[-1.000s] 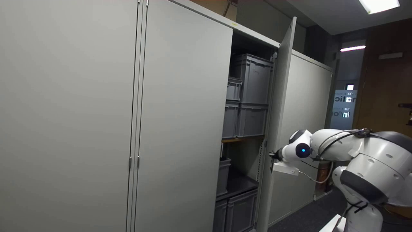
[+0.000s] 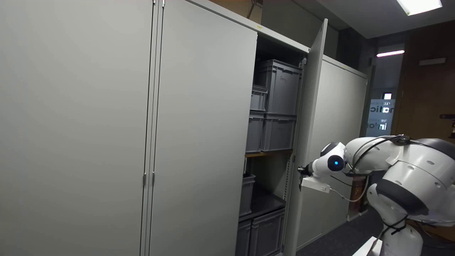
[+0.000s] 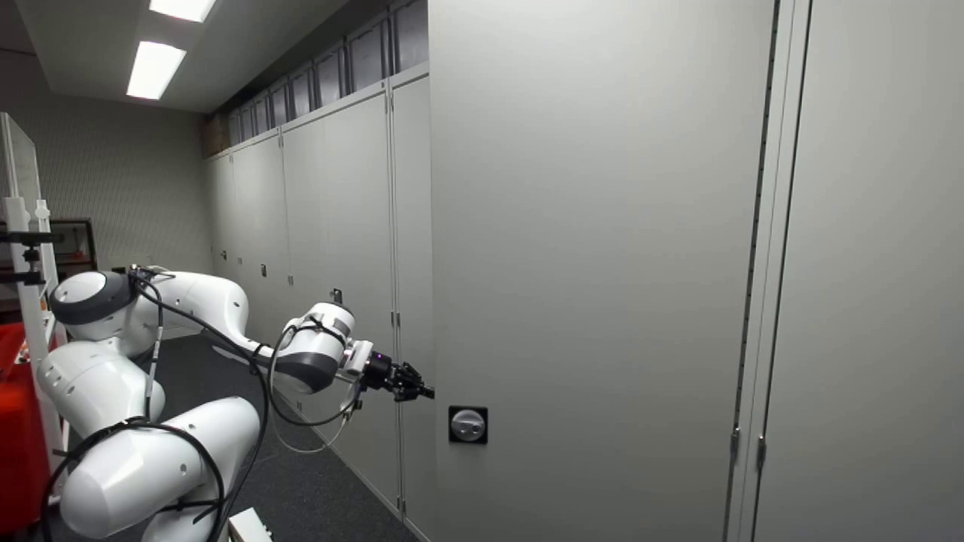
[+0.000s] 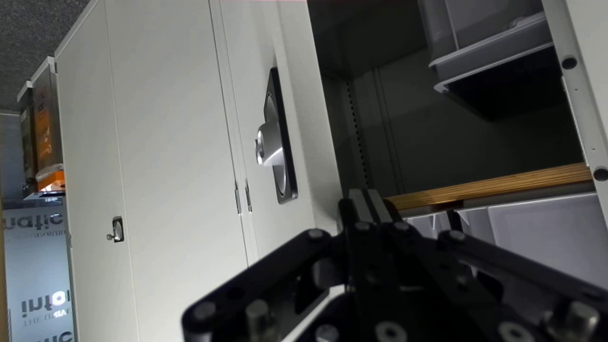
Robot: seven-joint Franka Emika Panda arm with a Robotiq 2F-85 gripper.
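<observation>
A tall grey cabinet door [image 2: 314, 87] stands swung outward, with a round latch handle [image 4: 272, 145] on a black plate on its face. My gripper is shut, its fingertips pressed together with nothing showing between them. In the wrist view the tips lie right by the free edge of the door [image 4: 320, 165], on the side towards the cabinet's inside; contact cannot be made out. From the second exterior view, the gripper [image 3: 428, 393] reaches to the door's edge, a little above and left of the latch plate [image 3: 468, 424], and its tips are partly hidden.
Inside the cabinet, grey storage boxes [image 2: 279, 87] stand on shelves, with a wooden-edged shelf [image 4: 490, 185] between levels. The adjoining doors [image 2: 204, 128] are closed. A red object [image 3: 22, 424] stands behind the arm. Dark floor [image 3: 298, 470] lies open beside the cabinets.
The arm's elbow has risen slightly, while the wrist and gripper have shifted only a touch to the right in the first exterior view. The door looks unmoved.
</observation>
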